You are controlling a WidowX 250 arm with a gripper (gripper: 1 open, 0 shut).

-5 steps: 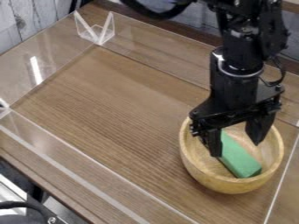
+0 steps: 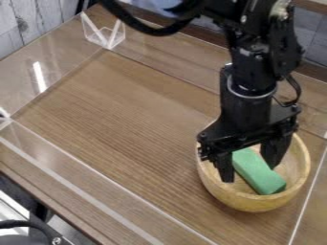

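Observation:
The black gripper [image 2: 253, 144] hangs from above into a round wooden bowl [image 2: 253, 199] at the right of the table, its fingers spread open. Inside the bowl lies a green block [image 2: 259, 174], partly hidden behind the fingers. Whether the fingers touch the block cannot be told.
The wooden table [image 2: 109, 129] is mostly bare across its middle and left. A clear wire-like holder [image 2: 105, 29] stands at the back left. The table's edge runs along the left, with dark cables below at the lower left.
The gripper has shifted slightly left and its fingers sit a little differently over the bowl. The bowl and block look almost unchanged.

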